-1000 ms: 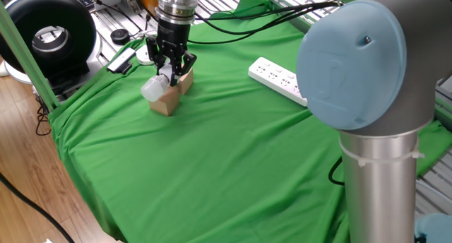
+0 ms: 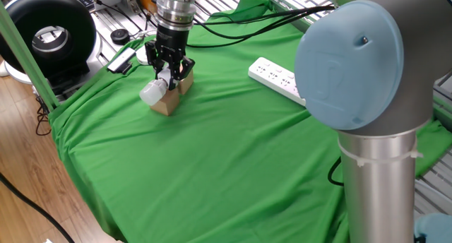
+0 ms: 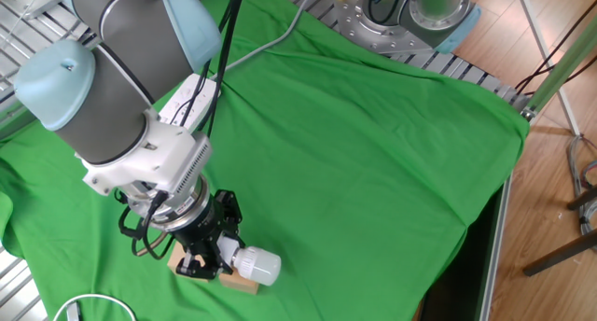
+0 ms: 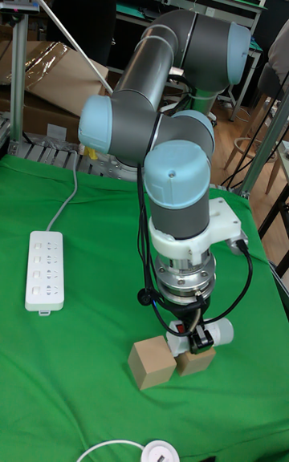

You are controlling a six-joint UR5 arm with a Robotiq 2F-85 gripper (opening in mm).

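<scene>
A white, bottle-like object (image 2: 152, 92) with a rounded, translucent end lies on its side at two wooden blocks. My gripper (image 2: 169, 73) points down over the narrower part, its black fingers on either side, and appears shut on it. In the second exterior view the white end (image 3: 258, 265) sticks out past the fingers. The nearer block (image 2: 167, 102) is under or just beside the object, while the other block (image 2: 186, 82) stands behind. From the third exterior view, the larger-looking block (image 4: 152, 362) and its neighbour (image 4: 196, 361) flank the gripper; contact with the object is unclear.
A white power strip (image 2: 277, 78) lies on the green cloth (image 2: 212, 165), well apart from the blocks. Black cables (image 3: 224, 60) hang along the arm. A round white puck with a cord (image 4: 160, 451) lies near the edge. Most of the cloth is bare.
The gripper and the white object have moved together slightly downward in the first exterior view. The blocks have stayed in place.
</scene>
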